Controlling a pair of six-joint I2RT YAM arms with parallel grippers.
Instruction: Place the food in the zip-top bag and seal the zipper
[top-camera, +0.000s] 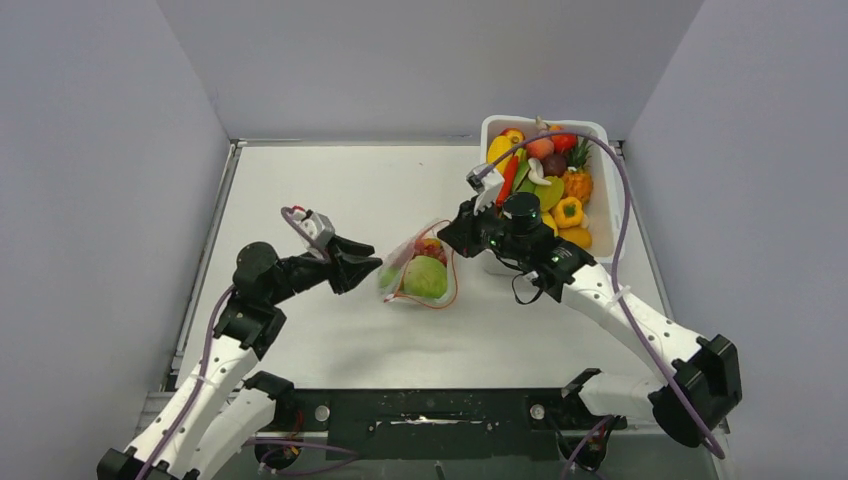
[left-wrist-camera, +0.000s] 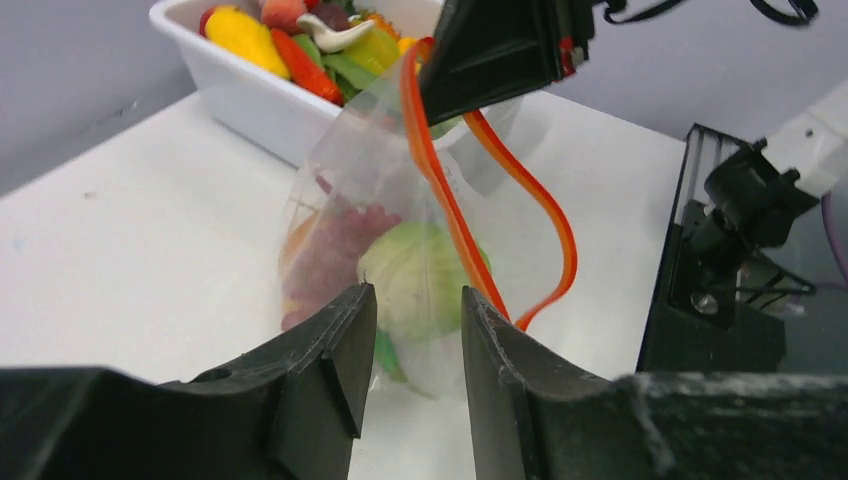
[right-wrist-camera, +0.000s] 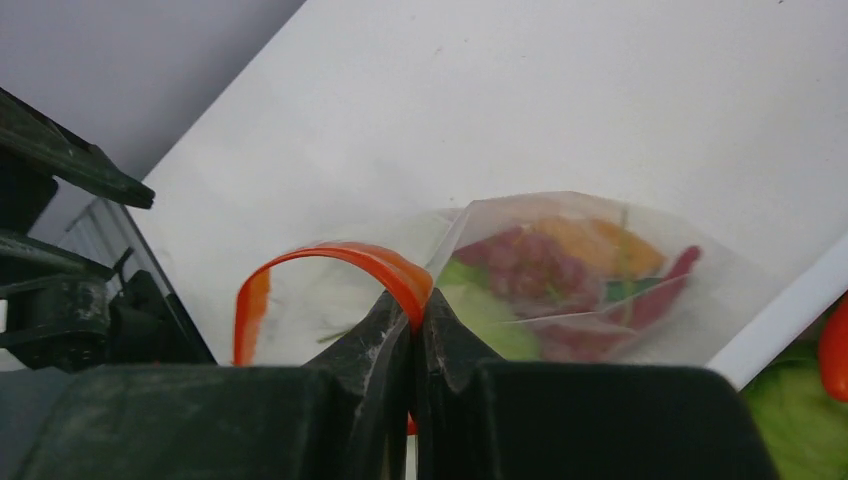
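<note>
The clear zip top bag hangs open-mouthed at the middle of the table, its orange zipper spread in a loop. Inside are a round green food, red grapes and other pieces seen through the plastic. My right gripper is shut on the orange zipper edge at the bag's mouth. To the left, my left gripper stands open beside the bag, apart from it. Between its fingers there is only a gap, with the bag behind.
A white bin full of toy fruit and vegetables stands at the back right, close to my right arm. The table's left side and front are bare.
</note>
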